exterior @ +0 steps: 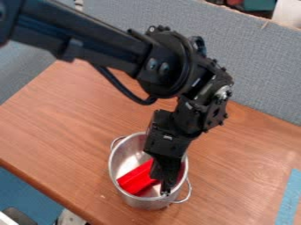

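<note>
A steel pot [147, 201] with wire handles stands on the wooden table, a red bar-shaped object [135, 178] lying inside it. The black gripper [166, 185] reaches down into the pot from above, its fingertips at the right part of the interior, beside the red object. Whether it is open or closed on anything is hard to see; the fingers partly hide the pot's inside.
The wooden table [62, 119] is clear to the left and right of the pot. A light blue strip [286, 198] lies at the right edge. Grey padded walls stand behind.
</note>
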